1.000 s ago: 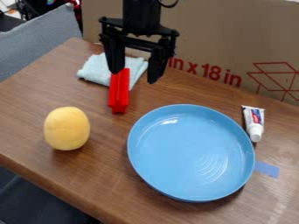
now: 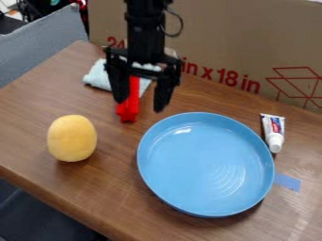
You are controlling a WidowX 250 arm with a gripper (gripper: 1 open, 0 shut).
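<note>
My black gripper [image 2: 139, 96] hangs open at the upper middle, its two fingers spread above and around the red bar [image 2: 128, 109], which stands out against the wooden table; whether they touch it I cannot tell. Behind it a folded pale cloth [image 2: 98, 78] is partly hidden by the gripper. A yellow oval object [image 2: 72, 138] sits at the left front. A blue plate [image 2: 205, 165] fills the right front, with a white toothpaste tube [image 2: 274, 133] to its right.
A cardboard box [image 2: 258, 52] forms the back wall. A small piece of blue tape [image 2: 288, 183] is at the right. Bare wood [image 2: 113, 193] shows at the front left, near the table's edge.
The gripper has come down toward the red bar, moving slightly left. The objects on the table look unmoved.
</note>
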